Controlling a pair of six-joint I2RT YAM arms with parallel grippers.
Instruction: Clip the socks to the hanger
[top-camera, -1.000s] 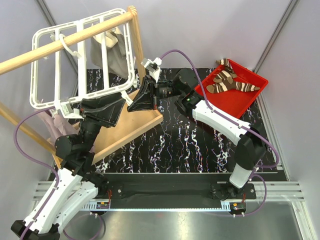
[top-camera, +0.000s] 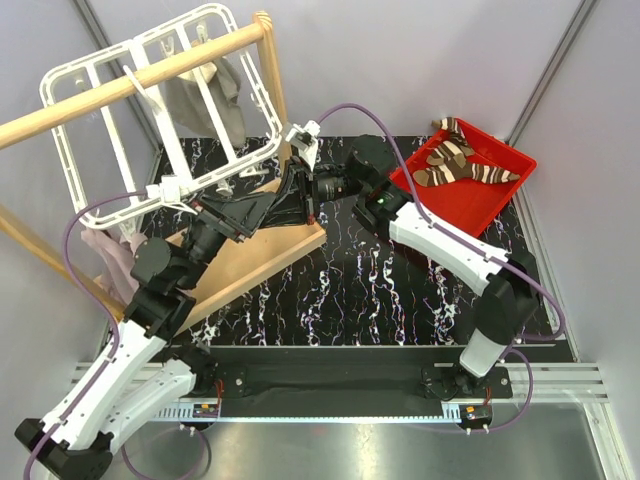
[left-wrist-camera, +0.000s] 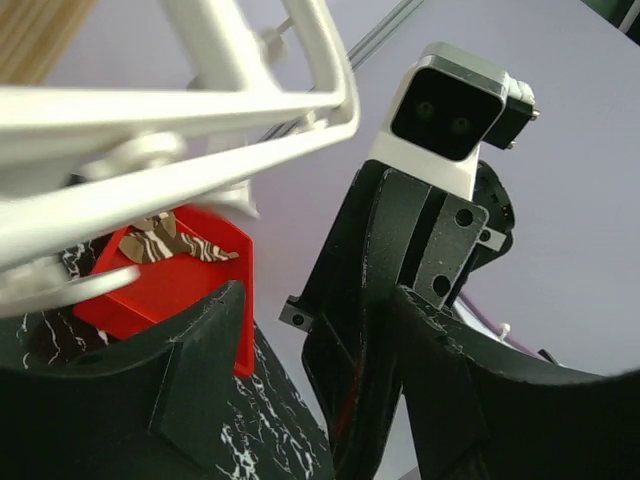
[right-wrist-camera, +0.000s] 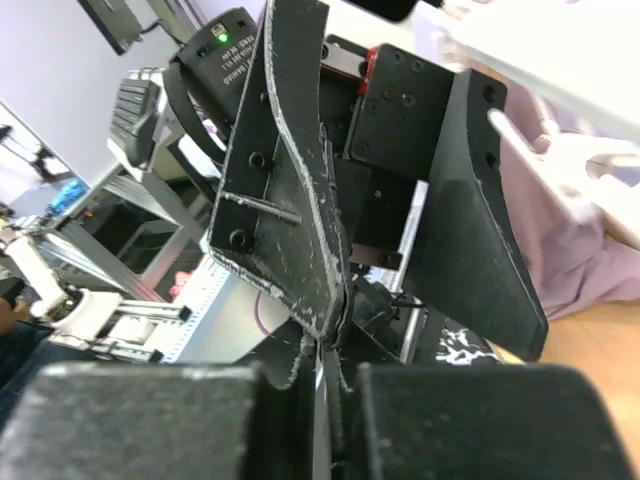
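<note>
The white clip hanger (top-camera: 160, 110) hangs tilted from a wooden rod. A grey sock (top-camera: 210, 105) is on its far side, and pinkish socks (top-camera: 118, 262) hang at the near left. Striped brown socks (top-camera: 465, 165) lie in the red tray (top-camera: 470, 212). My left gripper (top-camera: 250, 212) is at the hanger's near right corner, its fingers (left-wrist-camera: 195, 370) apart with nothing held between them. Close against it, overlapping in the top view, my right gripper (top-camera: 278, 205) is shut; its fingers (right-wrist-camera: 490, 420) nearly meet, and whether anything is between them is hidden.
The wooden frame (top-camera: 270, 75) with its base (top-camera: 255, 262) stands around the hanger. Black patterned tabletop (top-camera: 340, 290) lies bare between the base and the red tray. Both grippers crowd together beside the hanger's bars.
The left gripper has moved right, up against the right gripper. The hanger has swung a little, its near side moving to the right. The white clip at the right gripper's tips no longer shows there.
</note>
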